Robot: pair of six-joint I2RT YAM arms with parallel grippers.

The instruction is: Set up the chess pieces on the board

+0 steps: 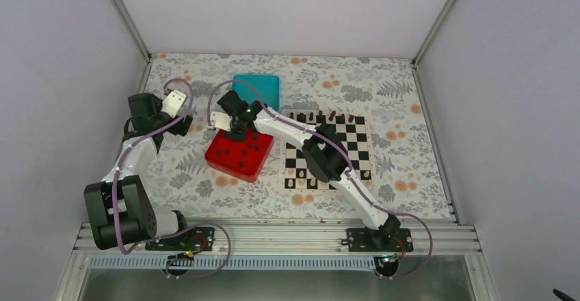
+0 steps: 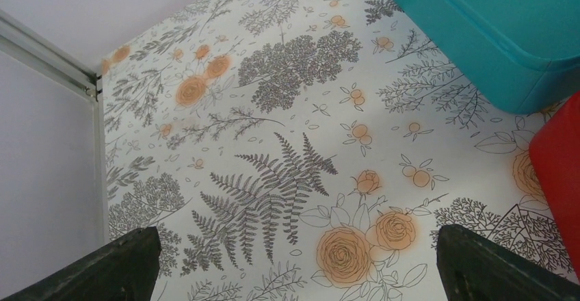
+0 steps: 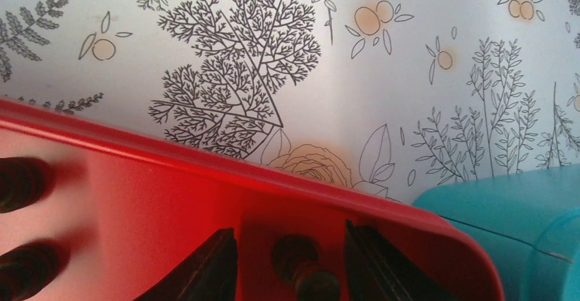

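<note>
A chessboard (image 1: pixel 350 146) lies right of centre, with a row of dark pieces (image 1: pixel 321 117) at its far edge and pale pieces (image 1: pixel 301 174) near its front; my right arm covers part of it. The red box (image 1: pixel 231 169) holds several dark pieces (image 1: pixel 241 164). My right gripper is open over a corner of that box. Between its fingers stands a dark piece (image 3: pixel 295 256), nearer the right finger, its lower part resting on the box floor. At the left, my left gripper is open above bare table, nothing between its fingers.
A teal box (image 1: pixel 270 85) stands behind the red one. The red box wall (image 3: pixel 205 161) rises close beyond my right fingers. Open tablecloth (image 1: pixel 400 123) spreads right of the board, and the area under my left gripper is clear.
</note>
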